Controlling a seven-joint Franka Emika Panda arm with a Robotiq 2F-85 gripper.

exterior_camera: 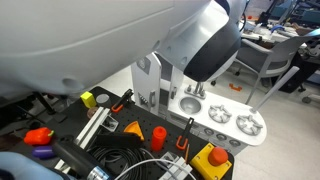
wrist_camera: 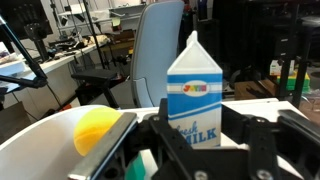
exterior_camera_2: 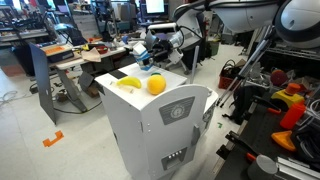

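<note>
A toy milk carton [wrist_camera: 194,98], white and blue with a pointed top, stands upright between the dark fingers in the wrist view. My gripper is shut on it. In exterior view 2, the gripper [exterior_camera_2: 160,60] is small and low over the far part of the white toy cabinet [exterior_camera_2: 178,128]. Whether the carton touches the cabinet top cannot be told. In exterior view 1, the arm [exterior_camera: 200,48] hides the gripper and carton.
On the cabinet top lie a yellow-orange fruit [exterior_camera_2: 156,84] and a yellow banana-like piece [exterior_camera_2: 130,82]. A toy sink [exterior_camera: 190,105] and stove burners [exterior_camera: 248,125] lie beside the cabinet. Tools and cables crowd the dark table [exterior_camera: 150,128].
</note>
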